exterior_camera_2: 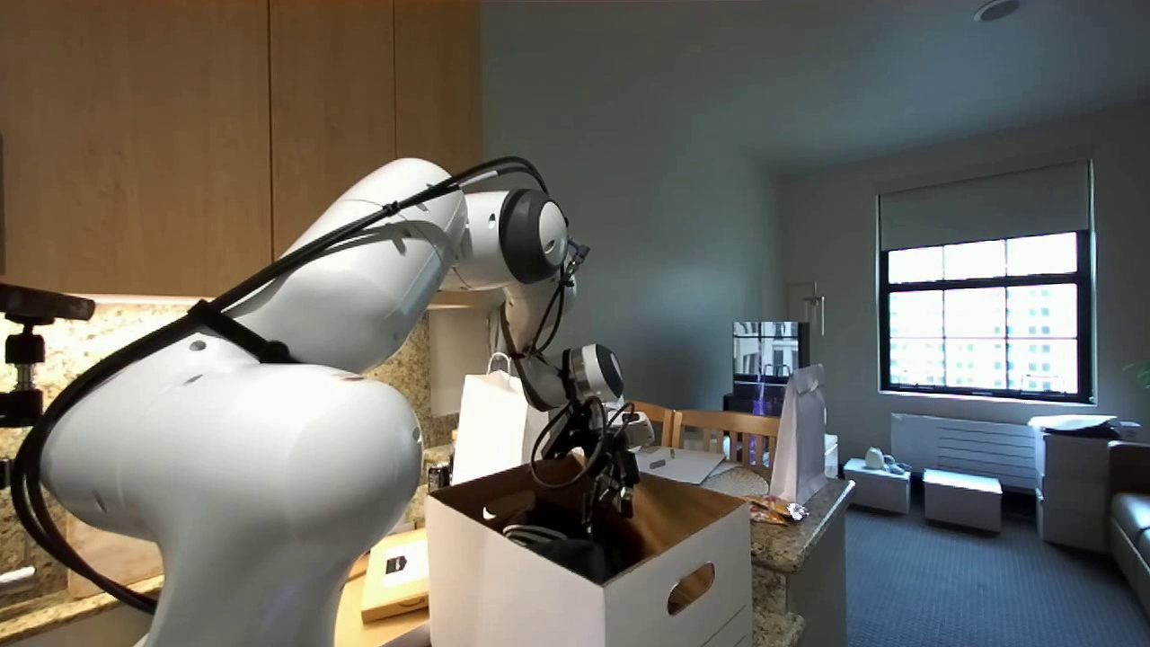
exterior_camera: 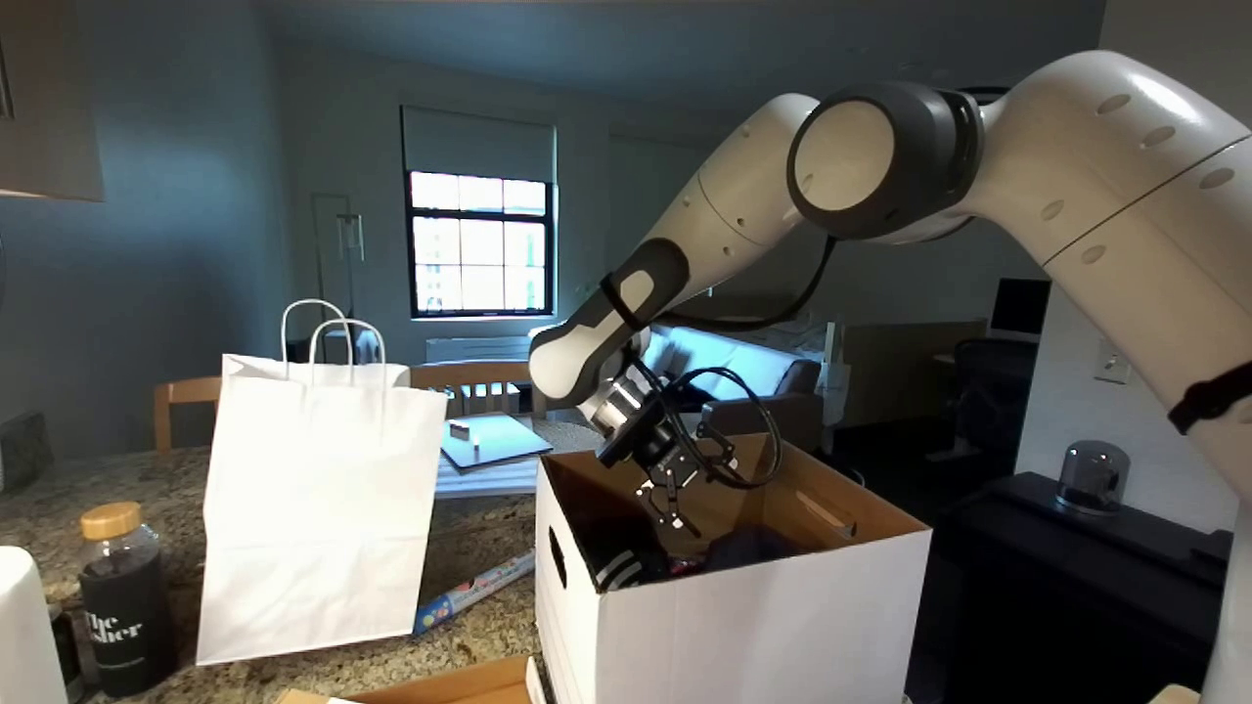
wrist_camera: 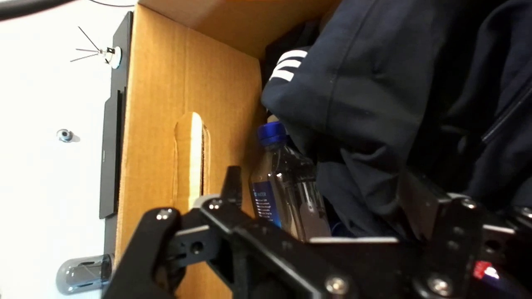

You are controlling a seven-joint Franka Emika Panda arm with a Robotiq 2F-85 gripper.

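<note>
My gripper is open and tilted down inside the white cardboard box (exterior_camera: 751, 639), below its rim. In the wrist view a clear plastic bottle (wrist_camera: 294, 197) with a blue cap (wrist_camera: 272, 133) leans near the box's inner wall. It appears between my spread fingers, and its lower end is hidden behind the gripper. How far the fingers are from it, I cannot tell. Dark clothing (wrist_camera: 369, 94) with white stripes fills the box beside the bottle and partly overlaps it.
Box walls surround the gripper; one has a handle slot (wrist_camera: 197, 159). On the counter left of the box stand a white paper bag (exterior_camera: 323, 516) and a black bottle with a wooden lid (exterior_camera: 123, 610). A long blue-and-white package (exterior_camera: 475, 593) lies between bag and box.
</note>
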